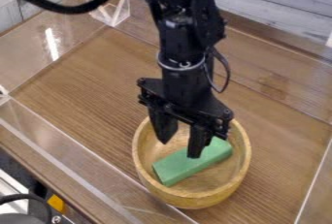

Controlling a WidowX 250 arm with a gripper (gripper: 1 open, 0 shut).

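Note:
A round tan bowl (155,175) stands at the front of the wooden table, holding a green rectangular block (182,168) that lies diagonally in it. The black gripper (180,141) hangs over the bowl with its fingertips apart and lowered toward the block, partly covering the block's upper part. Whether the fingers touch it is unclear.
The table is clear to the left (84,97) and right of the bowl. White and wooden walls line the back, with a clear plastic object at the back left. Dark cables and a small yellow item are at the lower left edge.

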